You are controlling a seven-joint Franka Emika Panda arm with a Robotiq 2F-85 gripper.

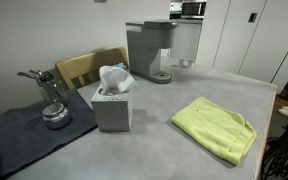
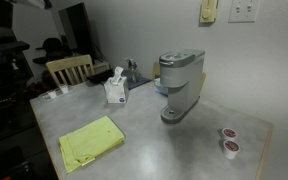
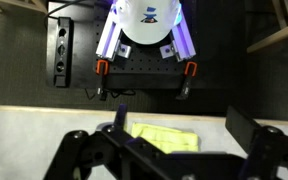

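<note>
In the wrist view my gripper stands open, its dark fingers spread wide with nothing held between them. A folded yellow cloth shows beyond the gap, lying on the table well apart from the gripper. The same cloth lies flat at the right front of the table in exterior view 1, and the cloth is at the left in exterior view 2.
A tissue box stands mid-table and a grey coffee maker farther along. Two small pods sit near one edge. A dark mat carries a metal pot. Bare tabletop surrounds the cloth.
</note>
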